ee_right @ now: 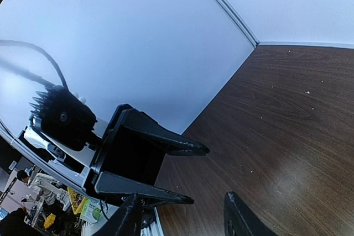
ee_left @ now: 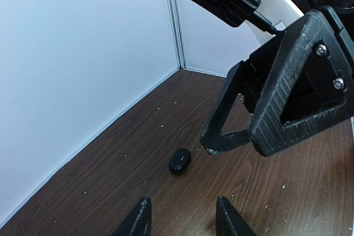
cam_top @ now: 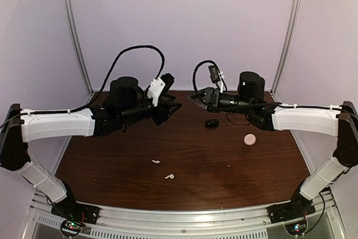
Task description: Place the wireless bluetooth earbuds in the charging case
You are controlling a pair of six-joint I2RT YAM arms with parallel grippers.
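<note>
The black case (cam_top: pixel 211 123) lies on the dark table, also seen as the small black case (ee_left: pixel 180 160) in the left wrist view. Two white earbuds (cam_top: pixel 156 161) (cam_top: pixel 170 176) lie nearer the front. My left gripper (cam_top: pixel 172 107) and right gripper (cam_top: pixel 194 98) face each other above the back of the table. In their own wrist views, the left fingertips (ee_left: pixel 180 208) and right fingertips (ee_right: pixel 182 208) stand apart, with nothing visible between them. A pink disc (cam_top: pixel 250 139) shows at the right, apart from both grippers.
The table (cam_top: pixel 123 183) is mostly bare, bordered by white walls at the back and sides and a metal rail along the front. Cables arch over both wrists.
</note>
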